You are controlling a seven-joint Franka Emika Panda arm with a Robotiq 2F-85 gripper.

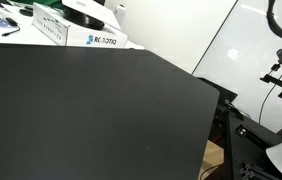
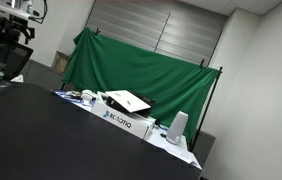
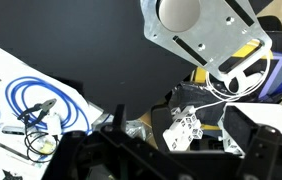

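Note:
In the wrist view my gripper is open, its two black fingers spread wide along the lower part of the picture with nothing between them. Beyond them is the dark tabletop [image 3: 101,50], with a grey metal plate [image 3: 213,32] and a round disc [image 3: 179,12] on it at the top right. Dark parts of the arm [image 2: 11,30] show at the far left of exterior view 2. The fingers cannot be made out in either exterior view.
The tabletop [image 1: 91,110] is bare in exterior view 1. A white Robotiq box [image 1: 76,33] stands past its far edge. Blue cable [image 3: 51,95] and pliers [image 3: 39,112] lie off the table's edge, and cables and gear clutter the area beside the metal plate.

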